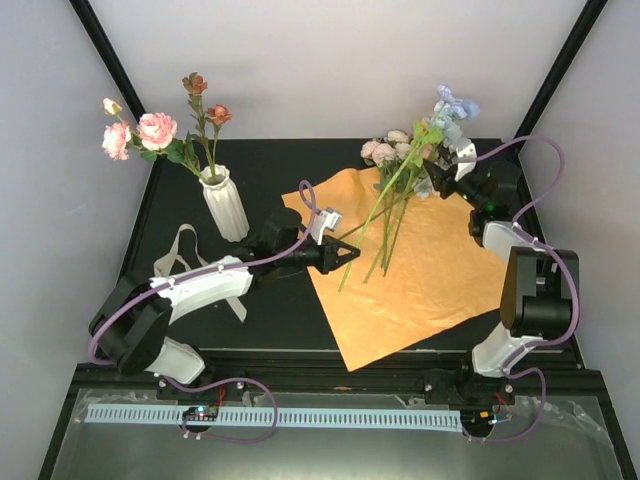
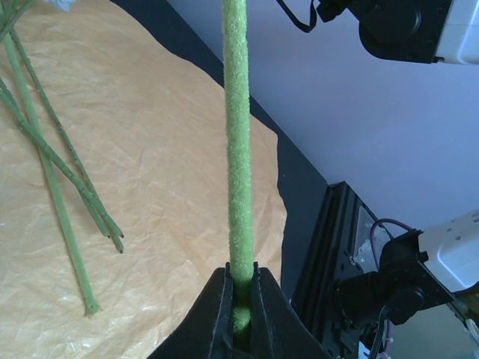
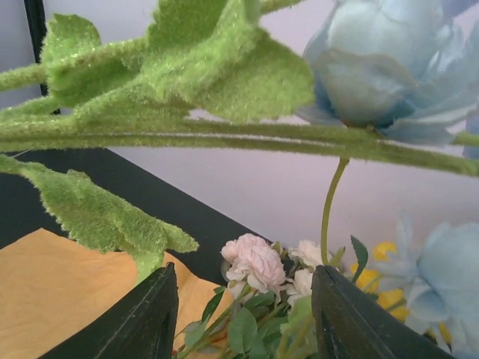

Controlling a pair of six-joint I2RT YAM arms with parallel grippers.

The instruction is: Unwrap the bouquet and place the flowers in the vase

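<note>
A white ribbed vase (image 1: pixel 225 208) at upper left holds pink and rust flowers (image 1: pixel 158 130). My left gripper (image 1: pixel 345 252) is shut on a long green flower stem (image 2: pixel 239 164), which reaches up-right toward blue flowers (image 1: pixel 452 108). My right gripper (image 1: pixel 440 172), part open, is beside those blooms; in the right wrist view its fingertips sit below a leafy stem (image 3: pixel 247 134), among leaves and pale pink flowers (image 3: pixel 254 265), with a blue flower (image 3: pixel 382 67) above. Whether anything lies between its fingers is unclear. More stems (image 2: pixel 60 187) lie on the paper.
Orange wrapping paper (image 1: pixel 400 310) covers the right half of the black table. A pale strap (image 1: pixel 185 245) lies below the vase. Walls and frame posts border the table on both sides and behind.
</note>
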